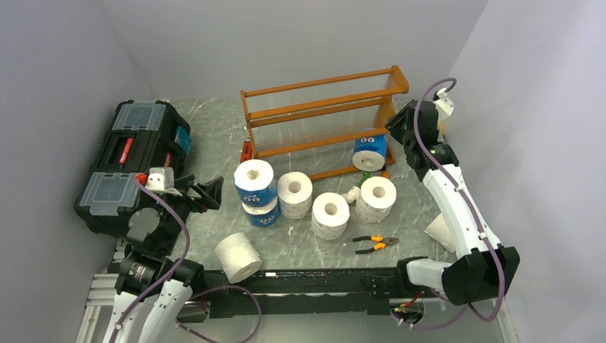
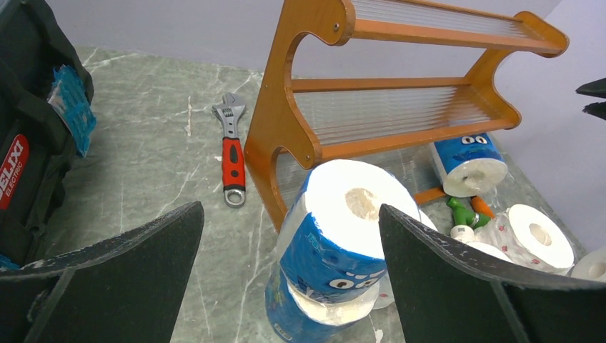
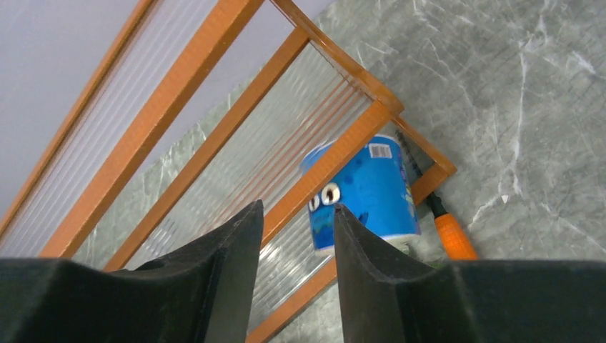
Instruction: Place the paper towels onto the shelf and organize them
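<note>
The two-tier wooden shelf (image 1: 325, 114) stands at the back with both tiers bare. Below its lower tier, at the right end, a blue-wrapped roll (image 1: 369, 153) lies tipped, its white end facing forward. My right gripper (image 1: 391, 127) is up by the shelf's right end, apart from that roll; in the right wrist view its fingers (image 3: 236, 268) stand apart with nothing between them. Two blue rolls (image 1: 255, 184) are stacked front left, beside three white rolls (image 1: 331, 214). My left gripper (image 1: 209, 194) hovers open just left of the stack, empty.
A white roll (image 1: 238, 257) lies at the front edge, another (image 1: 441, 232) at the right. Pliers (image 1: 375, 244) are on the front table, a red wrench (image 2: 233, 168) by the shelf's left foot. A black toolbox (image 1: 132, 161) fills the left side.
</note>
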